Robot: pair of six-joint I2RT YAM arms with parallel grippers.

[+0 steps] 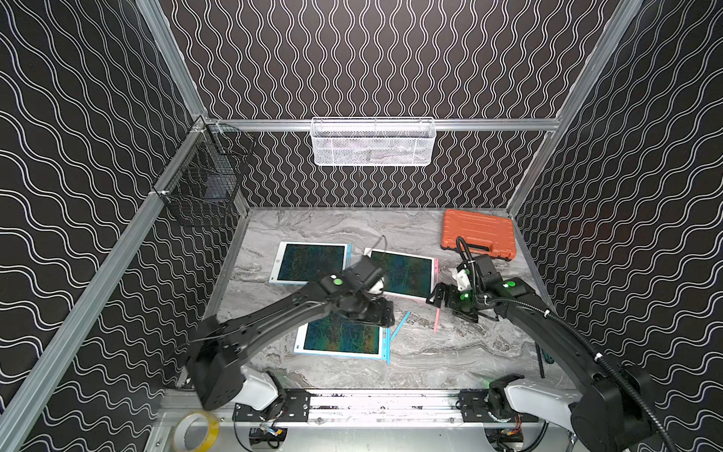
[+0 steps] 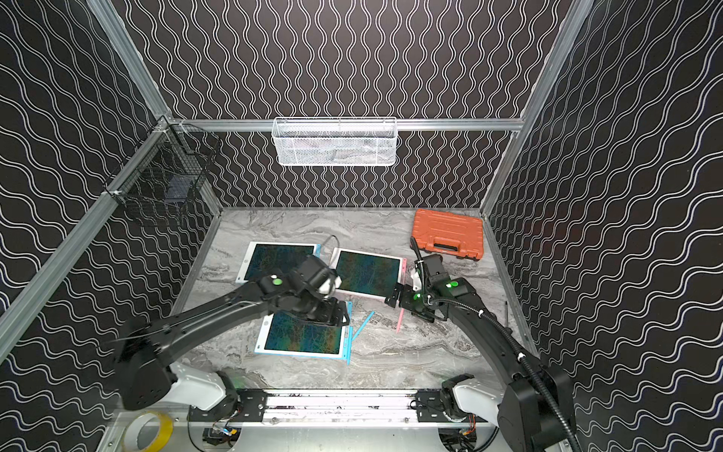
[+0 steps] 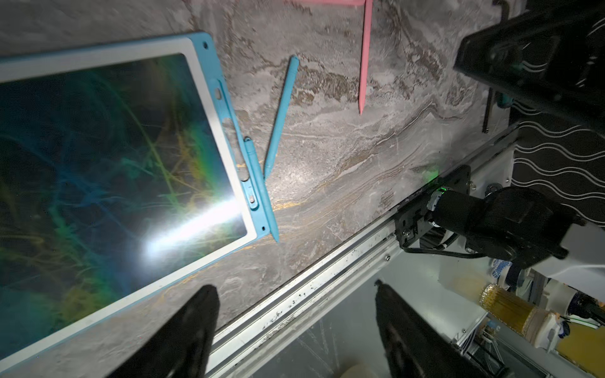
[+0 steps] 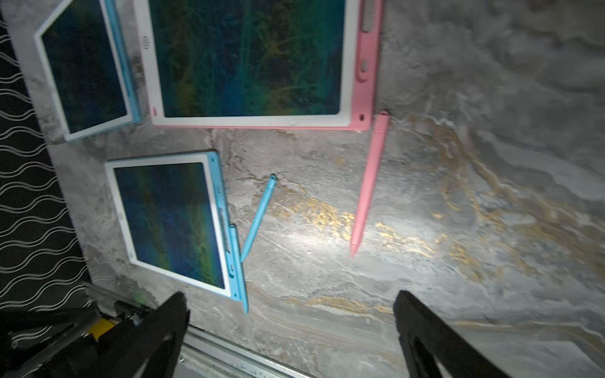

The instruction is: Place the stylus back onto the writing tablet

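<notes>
The front blue-edged tablet [image 4: 170,220] lies on the table, one blue stylus [image 3: 261,192] resting slantwise along its right edge, its tip past the corner. Touching that stylus from the right is a second blue stylus [image 3: 281,116], loose on the marble. Further right a pink stylus [image 4: 370,182] lies off the pink-edged tablet [image 4: 252,60], near its lower right corner. My left gripper [image 1: 389,312] hangs above the front tablet's right edge, its fingers apart and empty. My right gripper [image 1: 437,293] is open and empty above the pink stylus.
A third tablet [image 1: 310,262], blue-edged, lies at back left. An orange case [image 1: 478,233] stands at back right. A white wire basket [image 1: 372,143] hangs on the back wall. The marble at front right has tools on it, one of them teal-handled.
</notes>
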